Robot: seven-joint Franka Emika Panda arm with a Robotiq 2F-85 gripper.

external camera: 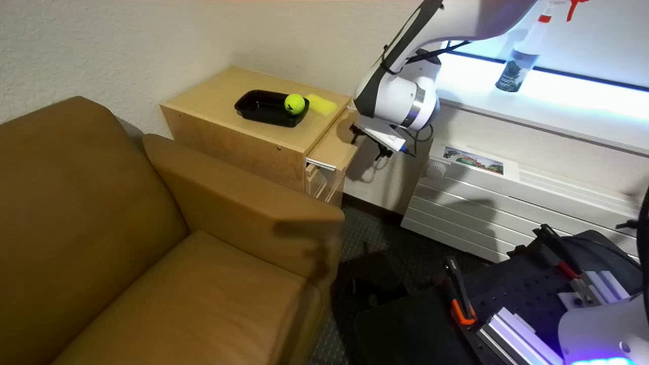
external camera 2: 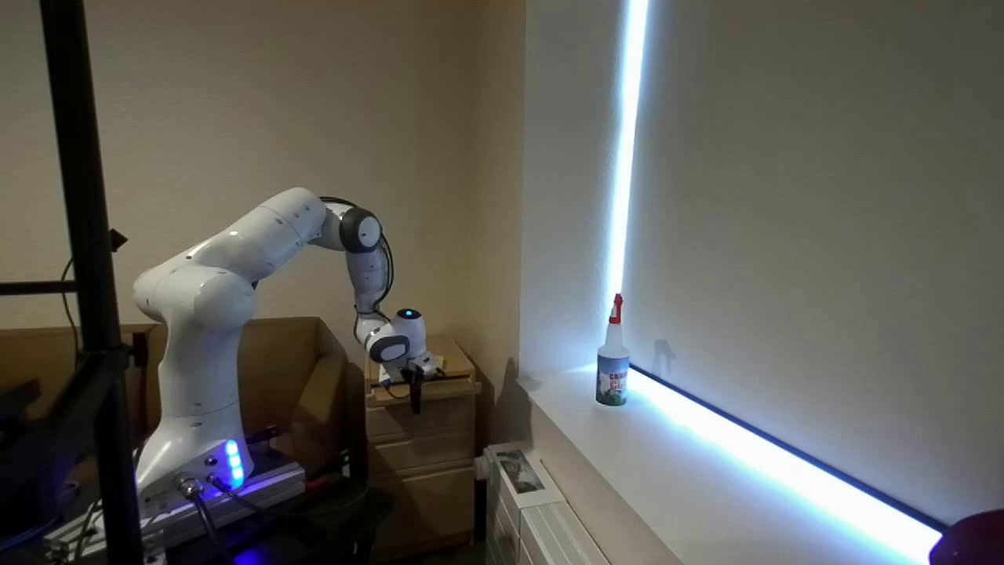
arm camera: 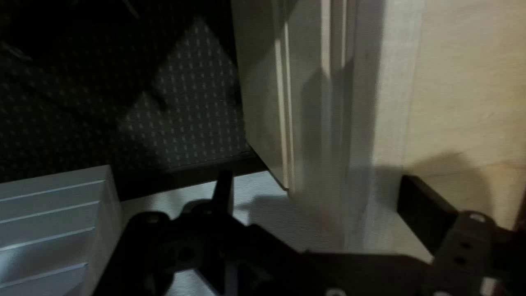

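Observation:
The top drawer (external camera: 333, 145) of the wooden cabinet (external camera: 231, 143) is pulled partly out, a white side rail (external camera: 321, 164) showing beneath its edge. My gripper (external camera: 369, 142) stands at the drawer's outer end. In the wrist view, the gripper is open, its dark fingers (arm camera: 426, 212) far apart. One finger is over the pale wood; the other is over the wall and floor side. The drawer front (arm camera: 365, 163) lies between them in the picture; contact cannot be judged. On the cabinet are a black tray (external camera: 261, 108), a tennis ball (external camera: 294, 104) in it and a yellow cloth (external camera: 321, 104).
A brown sofa (external camera: 243, 201) flanks the cabinet. A white radiator (external camera: 462, 207) stands under the windowsill, which bears a spray bottle (external camera: 517, 67). Dark carpet (arm camera: 187, 98) lies below the drawers.

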